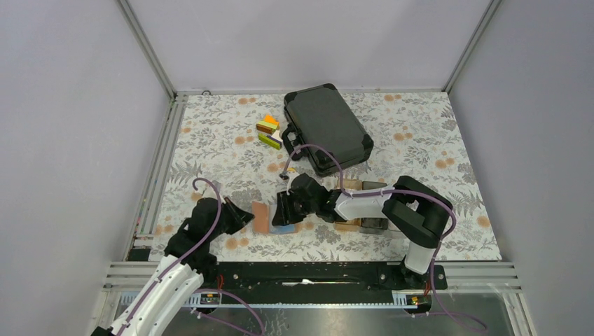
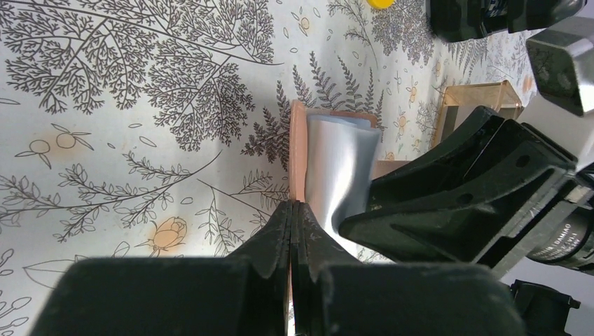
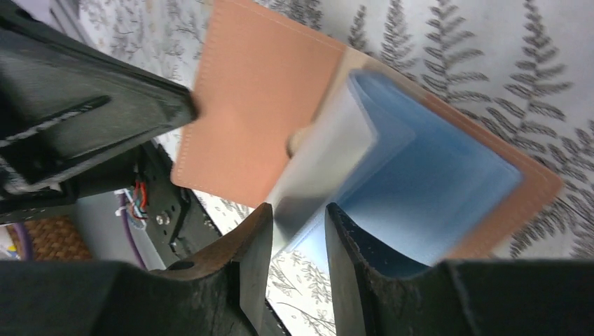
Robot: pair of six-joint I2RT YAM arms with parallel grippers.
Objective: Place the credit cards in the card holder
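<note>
The card holder lies opened on the table, with a tan cover (image 1: 260, 217) on its left and bluish clear sleeves (image 3: 448, 182) on its right. One pale sleeve (image 3: 326, 157) stands bent up from the rest. My left gripper is shut on the thin edge of the holder's cover (image 2: 298, 143). Over the sleeves, my right gripper is open, the raised sleeve's lower edge showing in the gap between its fingers. I cannot make out any separate credit card.
A dark case (image 1: 329, 126) rests at the back, with yellow-green and brown small items (image 1: 269, 141) to its left. Beneath the right forearm lies a compartmented box (image 1: 348, 185), partly hidden. The back right of the table is free.
</note>
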